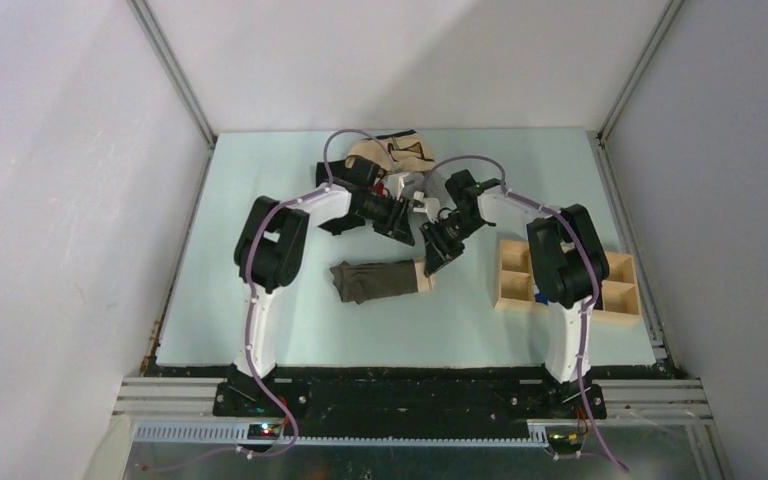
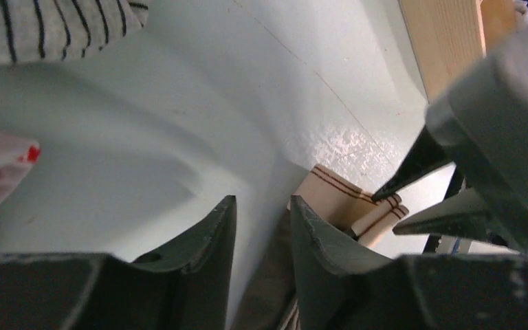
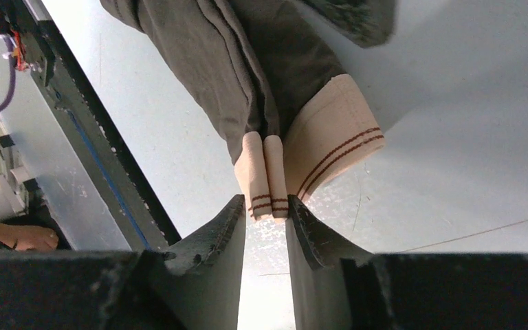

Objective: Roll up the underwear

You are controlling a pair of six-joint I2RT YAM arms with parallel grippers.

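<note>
Dark grey-brown underwear (image 1: 378, 281) lies folded into a long strip on the table, its beige waistband (image 3: 337, 130) at the right end. In the right wrist view the waistband's folded layers stand just beyond the tips of my right gripper, whose fingers are part open; whether they touch the cloth I cannot tell. My left gripper (image 1: 405, 240) hovers above and behind the strip, close to the right one. A gap with no cloth gripped shows between its fingers in the left wrist view.
Behind the arms lies a pile of other clothes, with a beige piece (image 1: 390, 153) and a black one (image 1: 328, 172). A divided wooden box (image 1: 513, 290) stands at the right. The table's front is clear.
</note>
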